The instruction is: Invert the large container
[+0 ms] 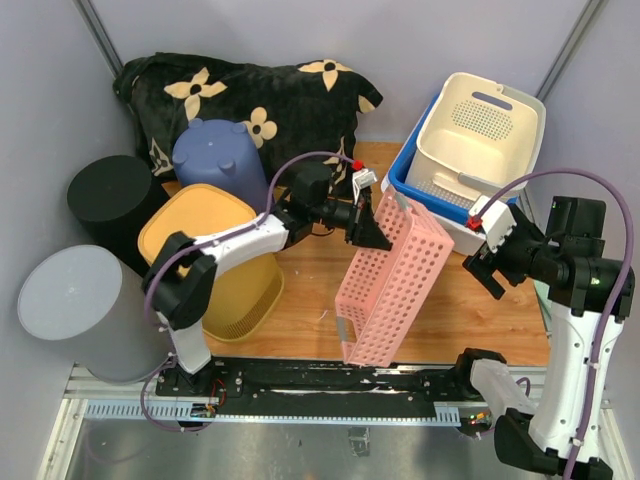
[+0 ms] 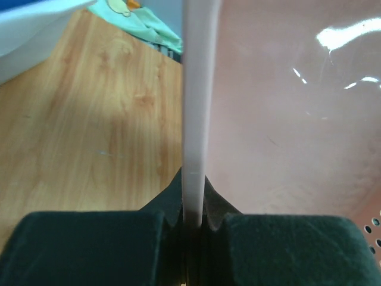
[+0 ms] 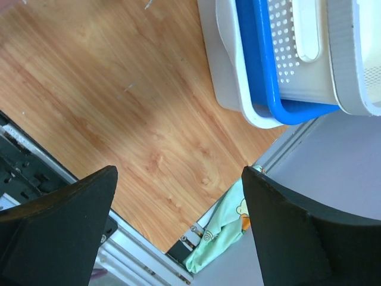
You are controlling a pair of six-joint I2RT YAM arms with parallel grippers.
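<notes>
In the top view the pink perforated basket [image 1: 405, 290] stands tilted on its side in the middle of the table, its inside turned to the left and its bottom to the right. My left gripper [image 1: 378, 242] is shut on the basket's upper rim. In the left wrist view the pale pink rim [image 2: 197, 107] runs between the fingers, with the glossy inner bottom to its right. Apart from the basket, to its right, my right gripper [image 1: 482, 284] stands open above the table; bare wood, a metal rail and a green cloth show between its fingers in the right wrist view.
Stacked white, blue and cream baskets [image 1: 480, 135] occupy the back right. A yellow container [image 1: 215, 240], blue bin [image 1: 222, 165], black bin [image 1: 118, 208] and white bin [image 1: 90, 305] crowd the left. Bare tabletop [image 1: 490, 330] lies right of the pink basket.
</notes>
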